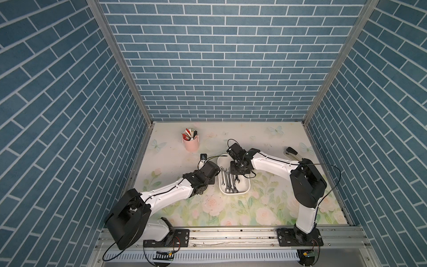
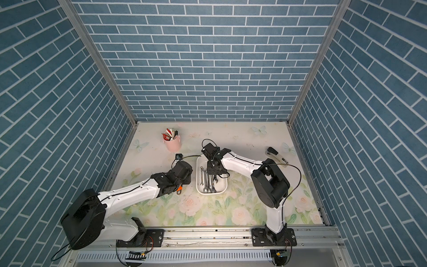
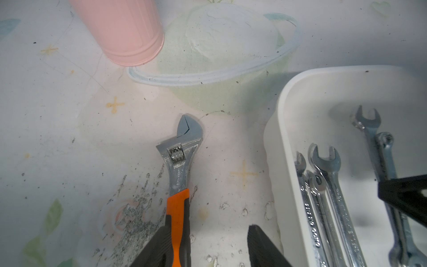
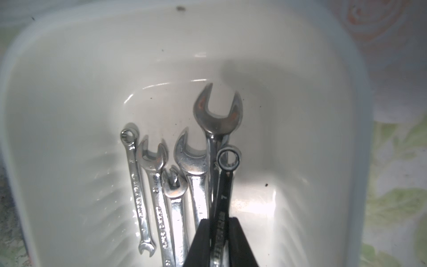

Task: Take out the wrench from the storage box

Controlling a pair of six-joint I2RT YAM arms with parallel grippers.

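Observation:
Several silver wrenches lie lengthwise in the white storage box [image 2: 198, 187]. In the right wrist view, a ring-ended wrench [image 4: 228, 158] lies over a larger open-ended wrench [image 4: 218, 122]. My right gripper reaches down into the box, its two fingers close along both sides of the ring-ended wrench's shank; whether they press on it cannot be made out. Outside the box on the left, an adjustable wrench [image 3: 179, 173] with an orange and black handle rests on the table. My left gripper hangs open there, its left finger near that handle.
A pink cup [image 1: 191, 143] with red, white and black tools stands behind the left arm. At the far right lies a dark-handled tool [image 2: 273, 152]. The left gripper is just beside the box wall [image 3: 284, 178]. Free table lies behind and in front of the box.

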